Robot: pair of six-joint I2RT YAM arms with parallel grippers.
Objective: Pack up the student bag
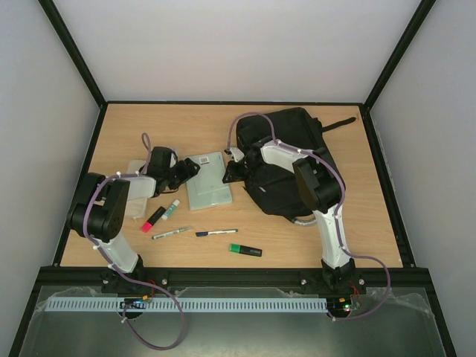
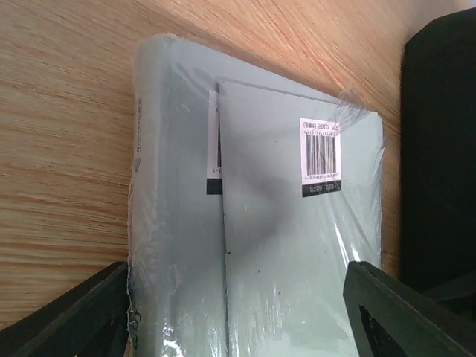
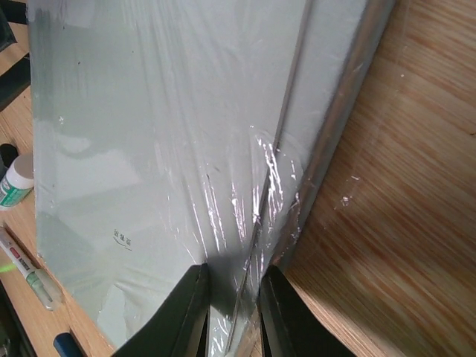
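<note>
Pale grey-green books [image 1: 209, 190] in clear film lie mid-table. In the left wrist view, one book [image 2: 275, 223] with a barcode label overlaps another [image 2: 182, 238], whose own label is partly covered. My left gripper [image 1: 195, 168] is at their upper left; its fingers [image 2: 78, 320] stand apart, one beside the outer edge, the other over the upper book. At the opposite edge, my right gripper is shut on the books' film-wrapped edge; how many layers it pinches is unclear. A black bag [image 1: 294, 123] lies flat to the right, partly under the right arm.
A pink-and-black marker [image 1: 153, 219], a white glue stick [image 1: 171, 208], two pens, including a blue one [image 1: 216, 233], and a green-and-black marker [image 1: 245, 251] lie in front. A pale clear case [image 1: 137, 195] sits under the left arm. The front right table is bare.
</note>
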